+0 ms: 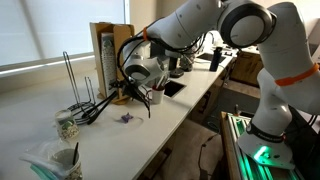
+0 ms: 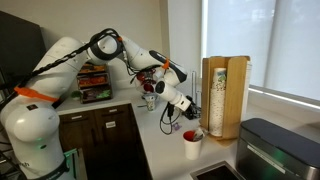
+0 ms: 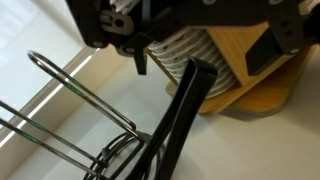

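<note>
My gripper is open in the wrist view, its two dark fingers apart. The end of a black handle (image 3: 187, 115) shows in the gap between them, with no finger visibly closed on it. The handle slants down over a black wire rack (image 3: 75, 88) at the left. In exterior view 1 the gripper (image 1: 124, 86) hangs beside the black rack (image 1: 72, 78) and the dark utensils (image 1: 95, 110) at it. Exterior view 2 has the gripper (image 2: 188, 108) low over the counter, its fingertips hard to make out.
A tall wooden holder (image 2: 236, 96) stands close to the gripper, against the wall. On the counter are a white pot with a red inside (image 2: 193, 147), a glass jar (image 1: 66, 125) and a small purple item (image 1: 127, 118).
</note>
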